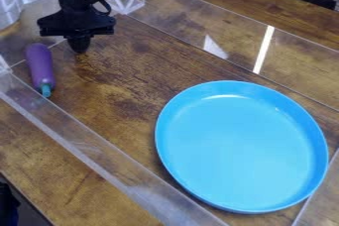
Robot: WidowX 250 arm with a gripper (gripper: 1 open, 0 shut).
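Observation:
The black gripper (pixel 77 42) hangs low over the wooden floor at the upper left, just behind and right of a purple object (pixel 40 65) with a teal tip, which lies lengthwise near the left wall. The gripper looks shut, with nothing visible between its fingers, though they are dark and small. A large light-blue round plate (pixel 241 146) lies at the right front.
Clear plastic walls bound the work area on the left and along the upper right. The wooden middle between the purple object and the plate is clear.

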